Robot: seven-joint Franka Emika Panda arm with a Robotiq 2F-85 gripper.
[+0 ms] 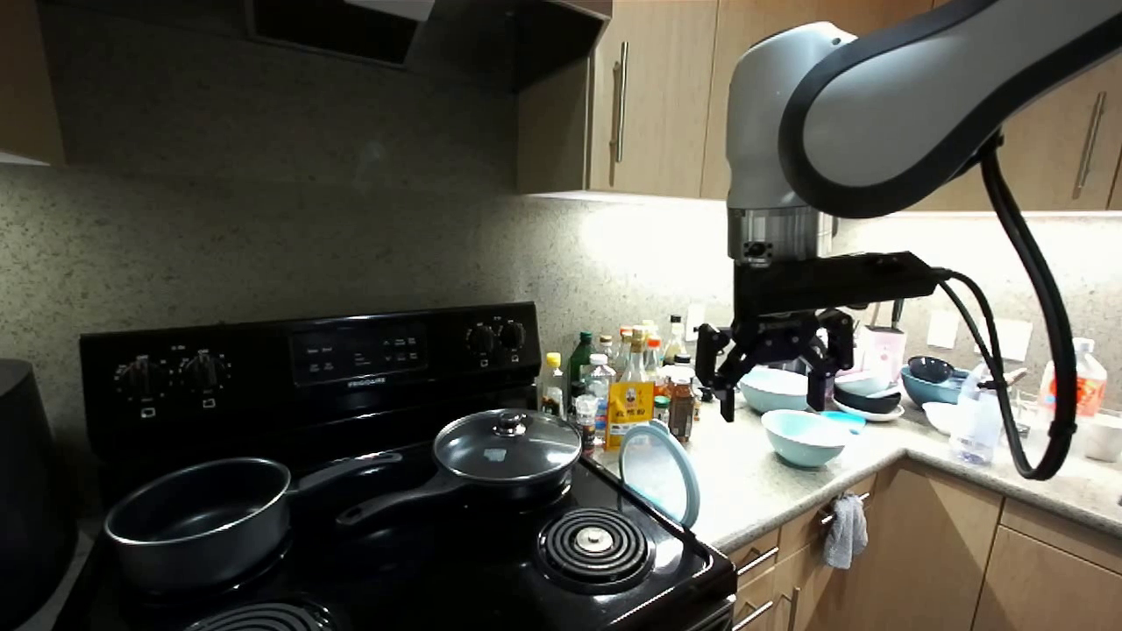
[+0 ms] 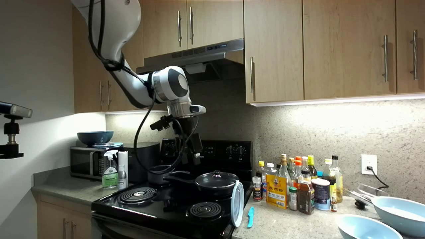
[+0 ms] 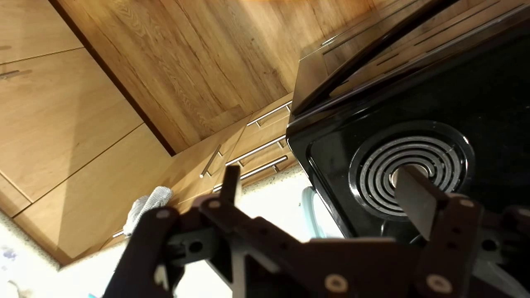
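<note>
My gripper point(image 1: 770, 410) hangs in the air, its fingers wide apart and nothing between them. In the wrist view one finger point(image 3: 229, 186) lies over the drawers and the other over the front right coil burner point(image 3: 375, 174). A lidded black pan point(image 1: 509, 452) rests on the back of the stove, its handle pointing left. To its left stands a dark open pot point(image 1: 200, 515). A round lid with a pale blue rim point(image 1: 684, 478) leans upright at the stove's right edge.
Several bottles and a yellow packet point(image 2: 276, 191) crowd the counter by the wall. Pale blue bowls point(image 1: 805, 436) stand further right. A turquoise knife point(image 2: 250, 217) lies beside the leaning lid. The range hood point(image 2: 195, 57) overhangs the stove.
</note>
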